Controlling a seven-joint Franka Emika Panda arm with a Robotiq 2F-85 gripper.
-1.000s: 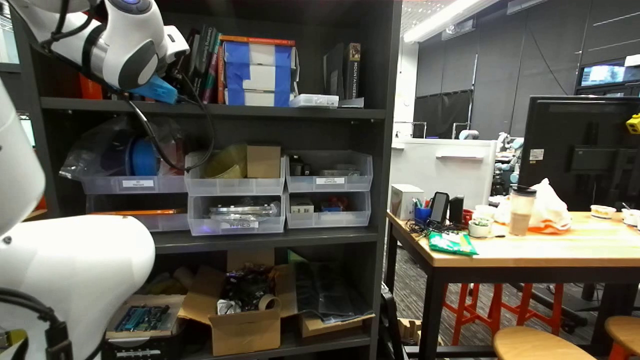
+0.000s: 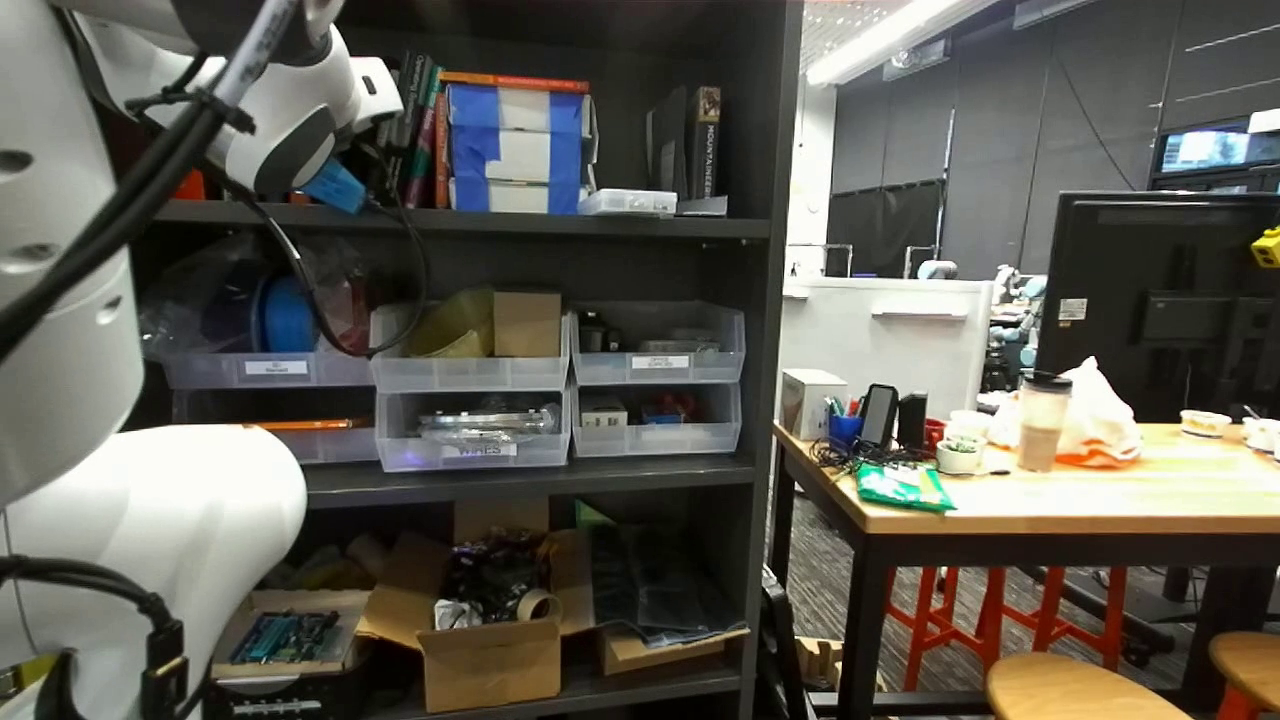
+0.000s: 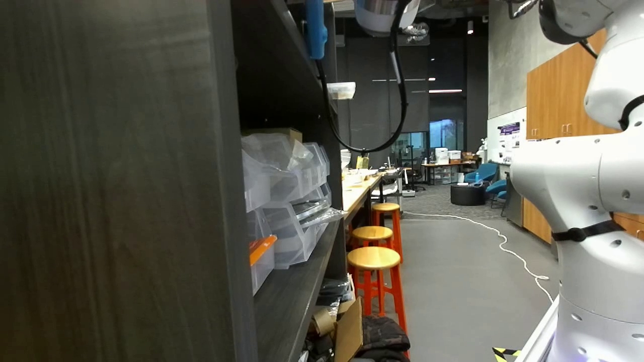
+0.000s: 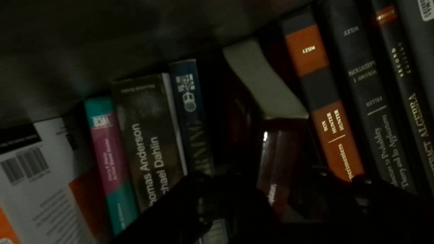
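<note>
In the wrist view, my gripper shows as a dark shape along the lower edge, its fingers apart. Between them stands a dark red book with a pale top edge, leaning at an angle. Whether either finger touches it is too dark to tell. To its left is a dark blue book; on its right, an orange and dark grey book. In exterior view 1, the blue part of my hand is at the top shelf's front edge, and the fingertips are hidden.
White boxes with blue tape stand right of the books on the top shelf. Clear plastic bins fill the shelf below. A black cable loops down from my hand. More books stand close on both sides.
In exterior view 1, my hand has shifted slightly right and down, and the forearm above it has swung. The shelf contents that show there look the same.
</note>
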